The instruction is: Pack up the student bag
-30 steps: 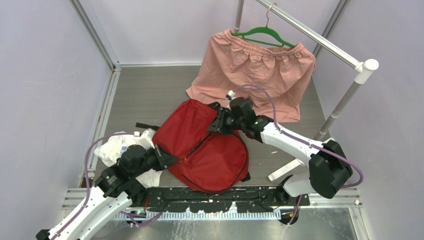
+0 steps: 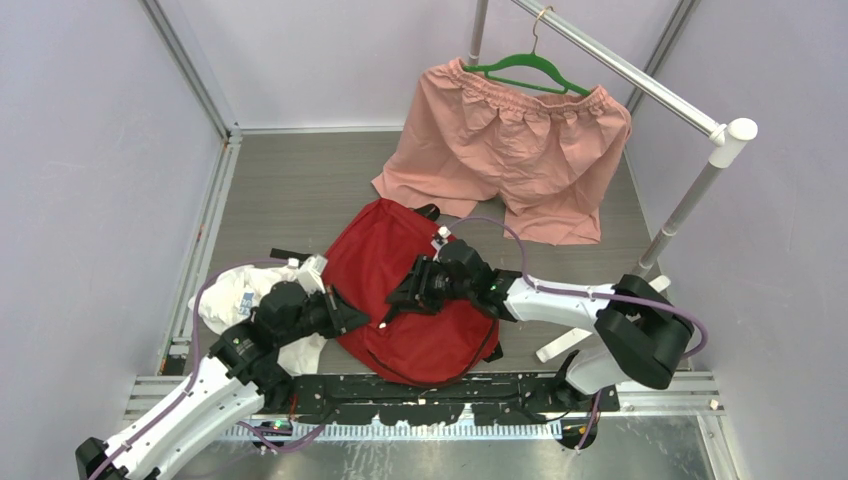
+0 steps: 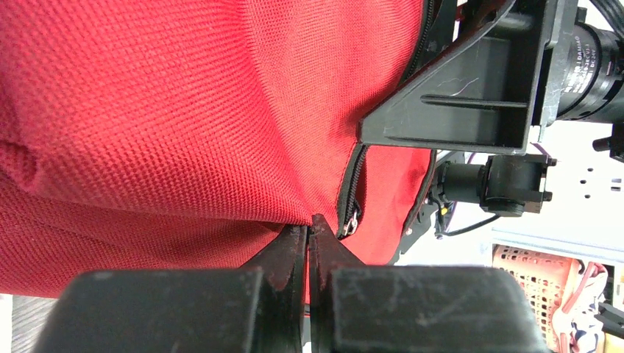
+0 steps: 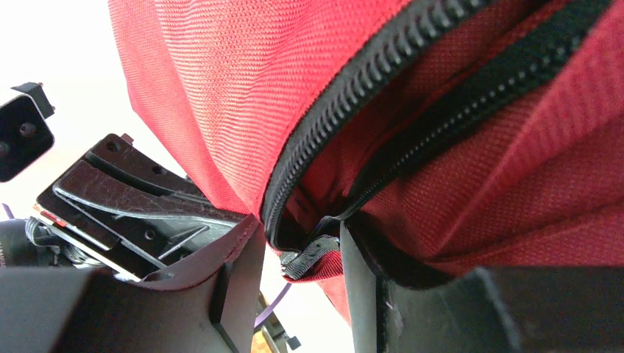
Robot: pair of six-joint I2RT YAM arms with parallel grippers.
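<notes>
The red bag (image 2: 430,350) lies flat at the front middle. My left gripper is shut on its fabric surface, close beside the zipper's end, with at most a thin bit of red cloth at its tips. My right gripper is open over the black zipper (image 4: 331,110), its fingers either side of the zipper end and metal pull (image 4: 291,257). In the top view both grippers nearly meet over the left part of the bag, the right one partly hiding the zipper.
A white crumpled cloth (image 2: 230,298) lies left of the bag, partly under my left arm. Pink shorts (image 2: 510,160) hang from a green hanger (image 2: 535,62) on a rail at the back. The back-left floor is clear.
My right gripper has moved down and left along the zipper toward my left gripper, which has moved slightly right. The bag's middle is now more covered.
</notes>
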